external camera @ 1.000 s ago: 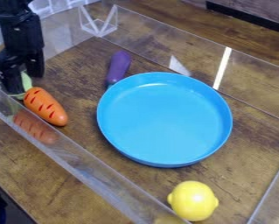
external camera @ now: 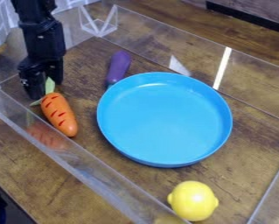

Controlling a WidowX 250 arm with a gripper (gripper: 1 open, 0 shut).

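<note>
My black gripper (external camera: 38,82) reaches down at the left, at the green top of an orange toy carrot (external camera: 59,115), which lies tilted on the wooden surface. The fingertips are dark and partly hide the leaves, so their hold on it is unclear. A blue plate (external camera: 163,119) sits right of the carrot, and a purple eggplant (external camera: 118,67) lies at the plate's upper left.
A yellow lemon (external camera: 193,200) rests at the lower right. Clear plastic walls (external camera: 89,175) border the work area, close along the carrot's left side. Bare wood shows above and right of the plate.
My gripper has moved right from near the left wall, and the carrot has shifted slightly rightward and down.
</note>
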